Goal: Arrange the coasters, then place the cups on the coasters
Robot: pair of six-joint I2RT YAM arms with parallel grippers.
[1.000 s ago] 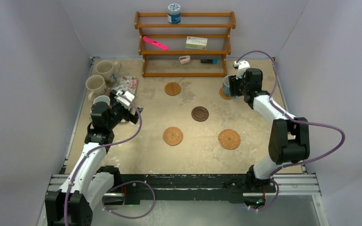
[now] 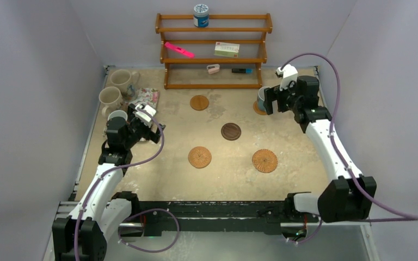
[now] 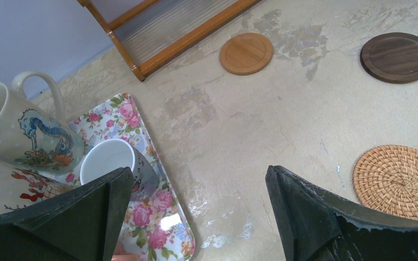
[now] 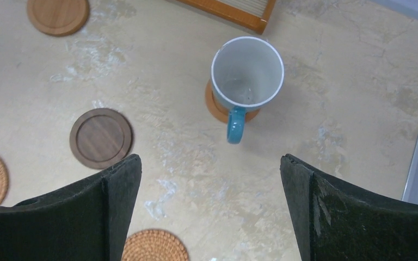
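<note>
Upright on a round light-wood coaster (image 4: 216, 108) stands a blue cup (image 4: 236, 126), white inside, its handle turned toward my right gripper. That gripper is open above and short of the cup, with nothing between its fingers. From the top, the right gripper (image 2: 272, 101) partly covers the cup (image 2: 260, 98), at the right back of the table. My left gripper (image 2: 159, 134) hangs open over the left side, beside a floral tray (image 3: 168, 223) holding a small white-rimmed cup (image 3: 146, 173); its fingers are empty.
Two big mugs (image 2: 123, 81) stand at the left back. Other coasters lie about: light wood (image 2: 199, 103), dark wood (image 2: 231, 131), and woven ones (image 2: 200, 157) toward the front. A wooden rack (image 2: 212, 86) lines the back. Between the coasters the table is bare.
The right gripper's fingers have gone from closed together to spread apart. Its arm has shifted slightly right, and its elbow has swung outward. The blue cup and left arm stay put.
</note>
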